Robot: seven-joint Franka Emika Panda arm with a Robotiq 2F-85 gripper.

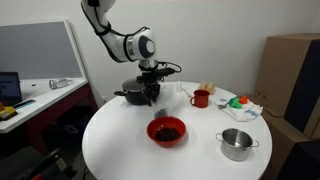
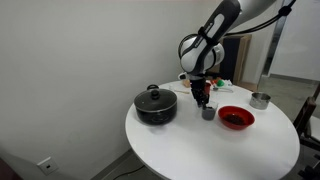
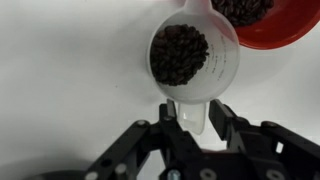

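Note:
A clear plastic cup (image 1: 163,114) with a handle is at my gripper (image 1: 152,98), just behind and left of a red bowl (image 1: 166,131). In the wrist view the cup (image 3: 192,58) shows dark beans (image 3: 179,54) heaped against one side, and measuring marks inside. Its handle (image 3: 191,117) lies between the fingers of my gripper, filling the gap. The red bowl (image 3: 277,40) sits at the upper right there, with dark beans in it too. Whether the cup (image 2: 208,113) touches the table is unclear.
A black lidded pot (image 2: 155,104) stands left of the arm in exterior view 2. On the far side are a red mug (image 1: 201,98) and colourful items (image 1: 237,102). A steel pot (image 1: 236,144) is at the right. The front of the table (image 1: 125,150) is clear.

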